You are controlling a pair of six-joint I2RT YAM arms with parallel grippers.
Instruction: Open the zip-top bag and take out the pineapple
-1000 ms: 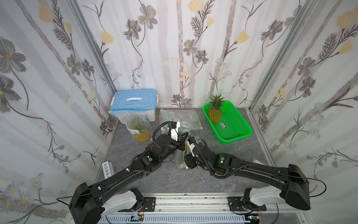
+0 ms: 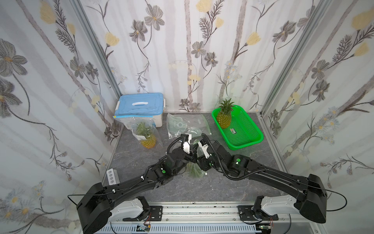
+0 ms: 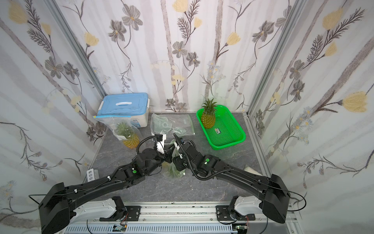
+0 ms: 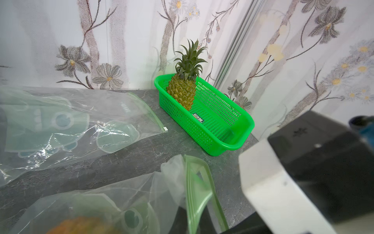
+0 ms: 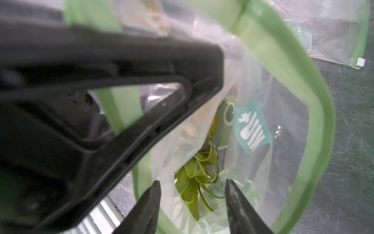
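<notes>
The clear zip bag with a green rim stands between my two grippers at the table's middle, its mouth spread wide in the right wrist view. Inside it, green pineapple leaves show; the orange body (image 4: 81, 226) is blurred through the plastic in the left wrist view. My left gripper is shut on the bag's rim, its tips partly hidden behind plastic. At the bag's mouth, my right gripper is part open over the leaves, nothing gripped between its fingers. From above, both arms cover much of this bag.
The green basket (image 2: 255, 136) at the right holds another pineapple (image 2: 223, 119). An empty flat bag (image 2: 189, 124) lies behind the grippers. A bagged pineapple (image 2: 148, 141) stands left, before a blue-lidded box (image 2: 140, 102). The front table area is clear.
Both arms were a little farther left about a second ago; now they stand farther right, close together. The bag between them has shifted right with them.
</notes>
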